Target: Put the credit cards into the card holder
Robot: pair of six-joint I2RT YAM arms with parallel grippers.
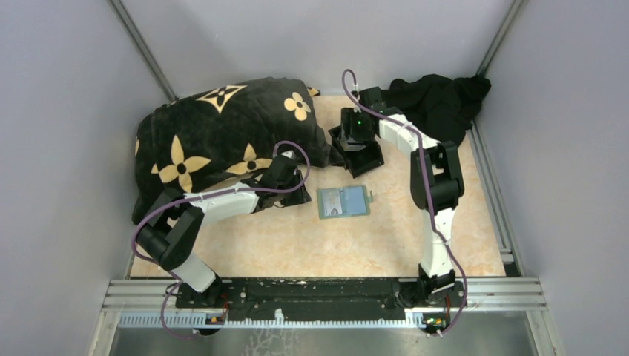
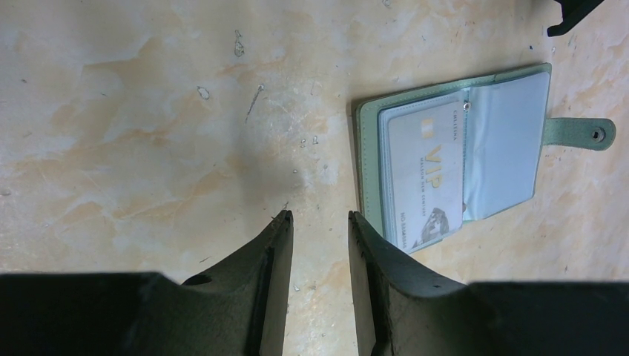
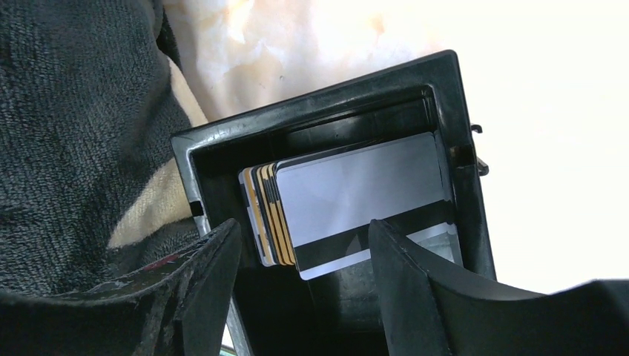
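The green card holder (image 2: 369, 159) lies open on the table, with a silver VIP card (image 2: 426, 170) in its left clear pocket; no card shows in the right pocket. Beside the holder's left side, my left gripper has its fingers apart and nothing between them. In the right wrist view, several stacked cards (image 3: 356, 189) lie in a black tray (image 3: 319, 104), the top one pale with a dark stripe. Above this stack my right gripper stands open, holding nothing; one finger (image 3: 222, 256) is left of the stack's edge.
A dark patterned pillow (image 1: 215, 133) fills the back left and reaches close to the tray. Black cloth (image 1: 445, 104) lies bunched at the back right. The front of the table (image 1: 334, 252) and its right side are clear.
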